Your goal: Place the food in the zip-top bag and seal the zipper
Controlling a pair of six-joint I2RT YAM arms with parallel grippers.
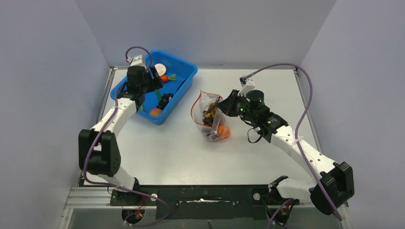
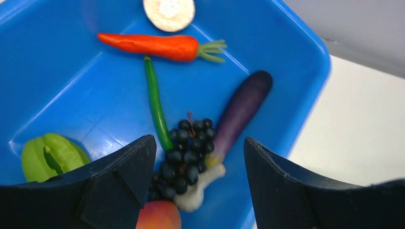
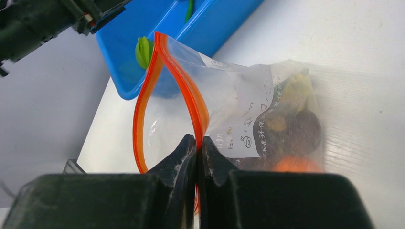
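Note:
My left gripper hangs open over the blue bin, which holds a carrot [image 2: 157, 46], eggplant [image 2: 242, 107], dark grapes [image 2: 188, 155], a long green pepper [image 2: 155, 95], a green pepper [image 2: 50, 157], a white slice [image 2: 167, 12], a peach [image 2: 160, 219] and a pale mushroom-like item partly hidden by the grapes. My right gripper is shut on the orange-zipped rim of the clear bag [image 1: 205, 114], which stands on the table with food inside, including something orange [image 1: 224, 132].
The blue bin [image 1: 186, 76] sits at the back left. The white table [image 1: 191, 162] is clear in front of the bag and at the back right. Grey walls stand at left, back and right.

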